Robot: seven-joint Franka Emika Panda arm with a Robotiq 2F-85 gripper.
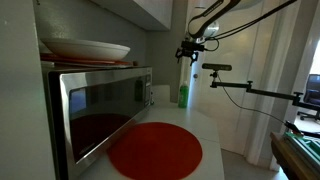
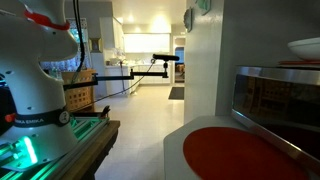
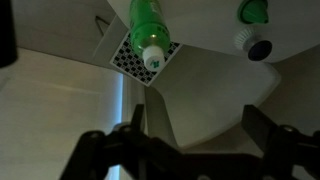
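High above the far end of the counter, my gripper (image 1: 190,52) hangs in the air, apart from everything. In the wrist view the gripper is open, its two dark fingers spread wide with nothing between them. A green bottle (image 1: 183,96) stands upright at the counter's far end, below the gripper. From the wrist, the same green bottle (image 3: 150,32) with its pale cap shows at the top, ahead of the fingertips. Another green object (image 3: 253,12) and a small white item with a dark end (image 3: 251,42) lie near the top right.
A large red round mat (image 1: 155,150) covers the near counter. Along the wall is a microwave (image 1: 110,102) with a white bowl (image 1: 85,49) on top. An overhead cabinet (image 1: 135,10) juts out on the left. A white arm part (image 2: 40,105) stands left in exterior view 2.
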